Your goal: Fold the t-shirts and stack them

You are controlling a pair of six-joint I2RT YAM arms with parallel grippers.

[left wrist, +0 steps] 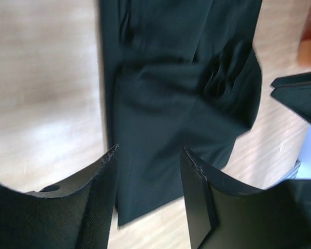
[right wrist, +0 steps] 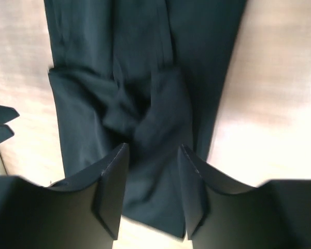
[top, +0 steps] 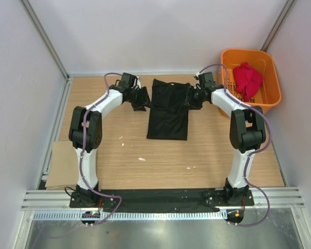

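Observation:
A dark t-shirt [top: 167, 124] lies partly folded on the wooden table, its front and back parts about equally wide. At its left edge, around mid-length, is my left gripper [top: 146, 104]. Across from it, my right gripper [top: 191, 102] is by the right edge. In the left wrist view the left gripper's fingers [left wrist: 108, 171] stand apart with dark cloth beyond them. The right wrist view shows the right gripper's fingers [right wrist: 189, 171] apart too, over rumpled cloth. No cloth is visibly pinched in either.
An orange basket [top: 276, 85] with a red cloth [top: 247, 80] in it stands at the back right, close to the right arm. A beige board [top: 62, 166] lies at the front left. Table front and centre are bare apart from small white scraps [top: 141, 159].

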